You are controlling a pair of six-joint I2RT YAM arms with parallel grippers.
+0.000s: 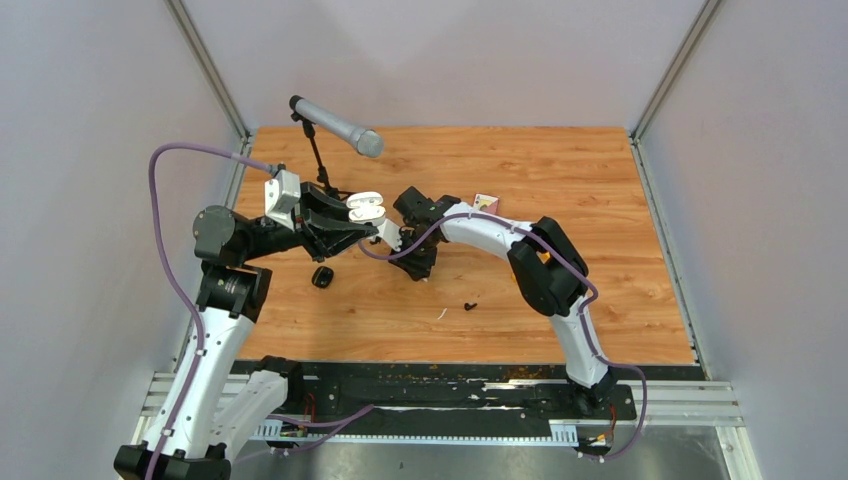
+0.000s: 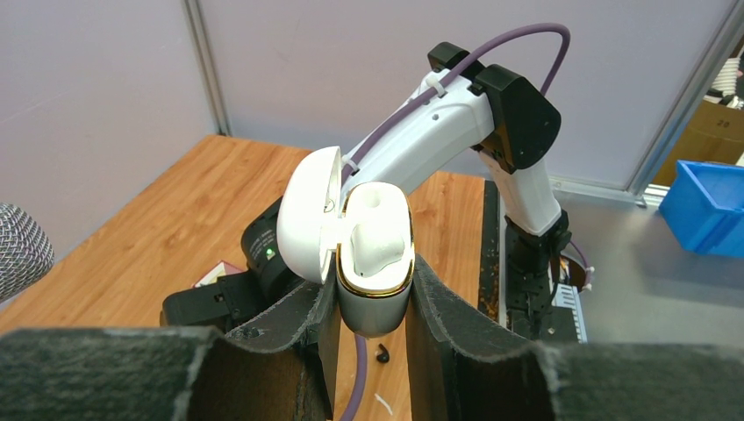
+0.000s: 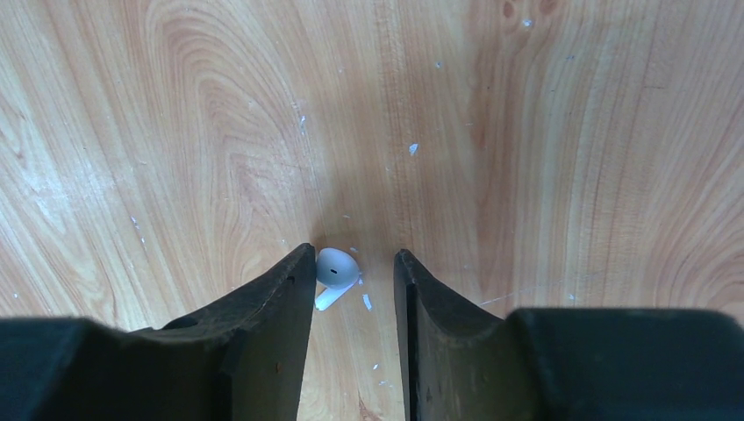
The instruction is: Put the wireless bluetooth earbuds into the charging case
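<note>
The white charging case [image 2: 375, 289] is held up off the table in my left gripper, which is shut on its base. Its lid [image 2: 307, 219] stands open at the left, and a gold line rings the base. Whether an earbud sits in the hollows is unclear. Down at the table, my right gripper is part open over a white earbud [image 3: 337, 268]. The earbud lies on the wood beside the left finger [image 3: 300, 272], seemingly touching it, with a gap to the right finger. From above, the right arm mostly hides this earbud.
On the table are a dark rounded case [image 1: 322, 277], a small black piece [image 1: 470, 306] and a thin white strip [image 1: 442, 313]. A microphone [image 1: 340, 125] on a stand rises behind my left arm. Bare wood lies to the right, and a card box [image 1: 487, 203] sits at the back.
</note>
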